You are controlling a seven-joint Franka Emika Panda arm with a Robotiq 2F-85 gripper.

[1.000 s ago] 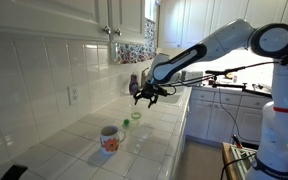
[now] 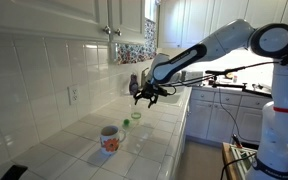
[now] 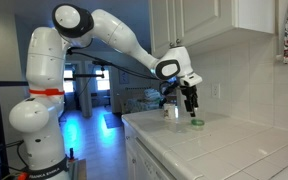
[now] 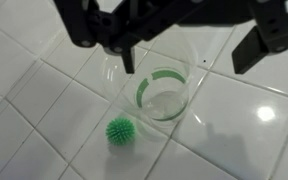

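A clear round container, perhaps a cup, with a green band [image 4: 167, 75] stands on the white tiles in the wrist view. Beside it, apart from the gripper, sits a spiky green ball [image 4: 121, 131]. My gripper is open above the container, with dark fingers [image 4: 252, 50] spread and nothing held between them. From exterior view 1, the gripper [image 2: 144, 101] hangs over the counter, with the green ball [image 2: 126, 123] and the green band [image 2: 136, 115] below. Exterior view 2 shows green [image 3: 197, 122] under the gripper [image 3: 191, 105]; ball and band are hard to separate there.
A patterned mug [image 2: 110, 138] stands nearer exterior view 1's camera on the tiled counter [image 2: 74, 160]. The tiled wall [image 2: 44, 100] runs behind, and cabinets [image 2: 69, 20] overhang it. Much of the counter's front is bare.
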